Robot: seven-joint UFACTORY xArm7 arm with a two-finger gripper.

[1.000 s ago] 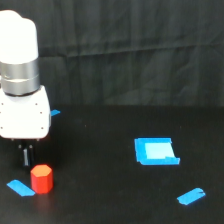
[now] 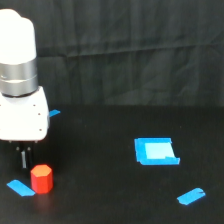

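Observation:
A red block (image 2: pixel 42 179) with a six-sided outline rests on the black table at the lower left of the camera view. My gripper (image 2: pixel 25 157) hangs beneath the white arm, just left of the block and behind it in the image. Its dark fingers are hard to make out against the black background, so how the fingers stand is unclear. Nothing shows being held, and the block looks apart from the fingers.
A white square (image 2: pixel 159 151) edged with blue tape (image 2: pixel 144 153) lies right of centre. Blue tape strips mark the table at front left (image 2: pixel 20 188), front right (image 2: pixel 190 196) and behind the arm (image 2: pixel 54 112). The surface between is clear.
The arm and gripper have shifted very slightly, a little to the left and down in the image. The red block and the taped square have stayed in place.

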